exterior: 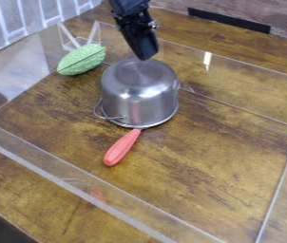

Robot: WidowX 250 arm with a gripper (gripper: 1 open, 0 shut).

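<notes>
An upturned steel pot (139,95) sits on the wooden table, with a side handle at its left. My black gripper (143,47) hangs just above and behind the pot at the top of the view; it looks shut, with nothing visible between its fingers. A red-handled utensil (122,146) lies in front of the pot, its far end at or under the pot's edge. A green, textured oval object (80,61) lies to the left behind the pot, with pale prongs behind it.
The table (222,161) is otherwise clear to the right and front. Transparent panels or edges border the work area on the left, front and right. A white barred structure stands at the back left.
</notes>
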